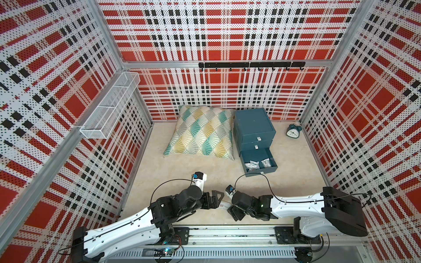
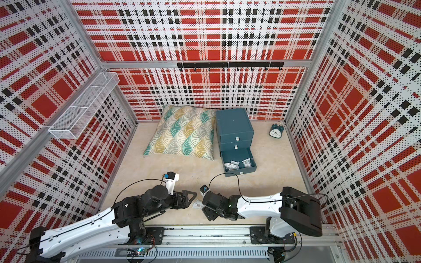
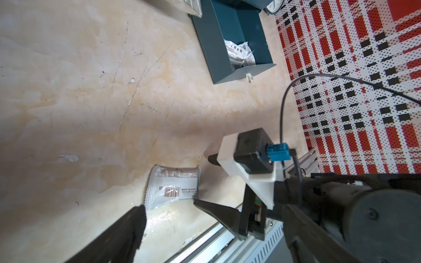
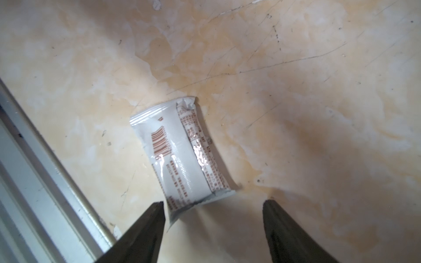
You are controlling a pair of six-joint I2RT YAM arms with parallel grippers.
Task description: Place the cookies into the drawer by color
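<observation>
A white wrapped cookie packet [image 4: 179, 157] with printed labels lies on the table near the front rail. My right gripper hangs just short of it, fingers apart and nothing between them. In the left wrist view the right gripper is beside the packet [image 3: 173, 188]. My left gripper [image 1: 217, 197] is open, above and left of the packet. The bottom drawer [image 1: 272, 166] of the teal cabinet is pulled out and holds several white packets [image 3: 234, 54].
A patterned pillow [image 1: 199, 129] sits left of the cabinet [image 1: 254, 122], an alarm clock [image 1: 293, 132] right of it. A white wire basket [image 1: 109, 105] is on the left wall. The table between the arms and the drawer is clear.
</observation>
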